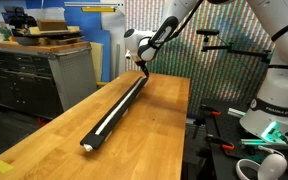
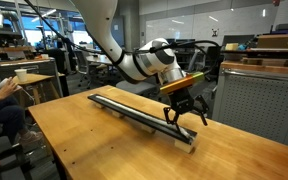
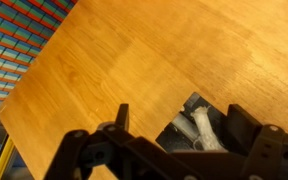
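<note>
A long black bar (image 1: 114,112) with a pale strip along its top lies across the wooden table. In exterior view 2 the bar (image 2: 134,111) rests on small light blocks (image 2: 185,146). My gripper (image 2: 190,121) stands open over the bar's end near the grey cabinet. Small pale pieces (image 3: 206,128) lie on the dark bar end (image 3: 194,103) in the wrist view, between and below the spread fingers. Nothing is visibly gripped. The gripper's body hides the lower part of those pieces, and I cannot tell whether the fingers touch the bar.
Bare table (image 1: 154,122) lies along both sides of the bar. A grey perforated cabinet (image 2: 249,92) stands behind the table. My own arm's base (image 1: 276,95) and a white headset (image 1: 272,165) are at the near right in exterior view 1.
</note>
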